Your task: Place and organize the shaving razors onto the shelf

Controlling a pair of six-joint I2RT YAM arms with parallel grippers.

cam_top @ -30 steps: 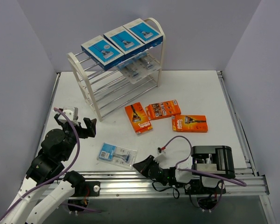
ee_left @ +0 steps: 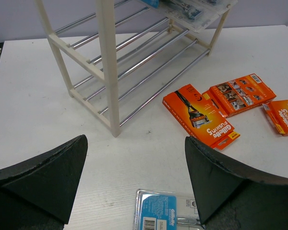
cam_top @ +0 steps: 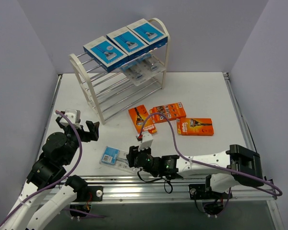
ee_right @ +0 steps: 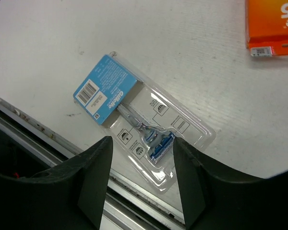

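A clear Gillette razor blister pack with a blue card lies flat at the front of the white floor. My right gripper hangs over it, fingers apart, nothing held. My left gripper stands open left of the pack, holding nothing. The white rack carries three blue boxes on top and clear packs on the tier below. Three orange razor boxes lie on the floor before it.
Walls enclose the back and sides. The rack's lower bars are bare where seen. Free floor lies at the back right and left of the clear pack. Metal rails run along the front edge.
My right gripper has risen and moved left, from the clear pack's right end to over the pack. The left arm has not moved.
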